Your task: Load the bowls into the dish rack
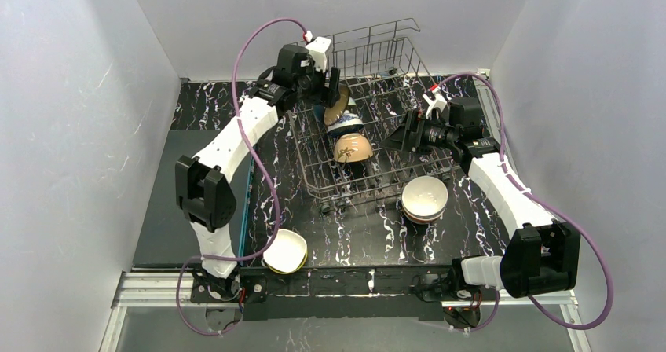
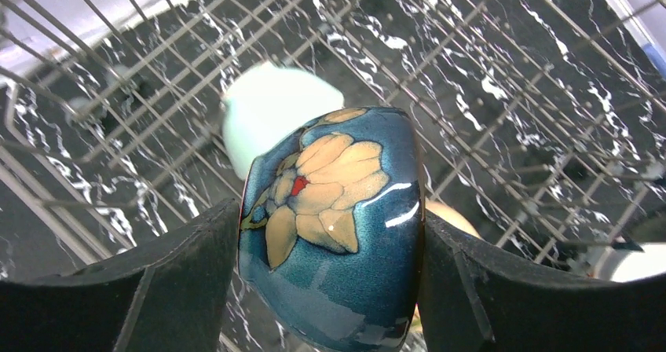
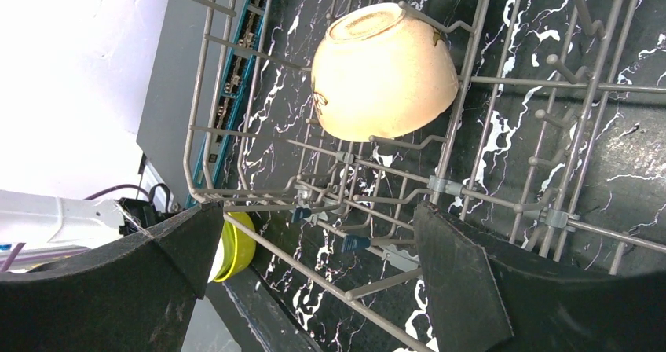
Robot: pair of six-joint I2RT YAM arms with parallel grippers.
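Observation:
In the left wrist view, a dark blue bowl with an orange flower [image 2: 330, 195] is between the fingers of my left gripper, which is part open and moving. From the top, its brown inside [image 1: 338, 107] shows, tilted, above the rack's left part. A mint bowl [image 2: 275, 104] sits in the dish rack [image 1: 382, 181] beyond it. Just in front stand a blue-patterned bowl [image 1: 345, 125] and a peach bowl [image 1: 353, 148], tilted in the rack. My right gripper is open and empty over the rack, facing the peach bowl [image 3: 385, 81].
Stacked white bowls [image 1: 425, 196] stand on the counter in front of the rack, at right. A white bowl in a yellow one [image 1: 285, 250] stands at front left. The rack's right part is free of bowls. A dark grey panel [image 1: 192, 210] lies left.

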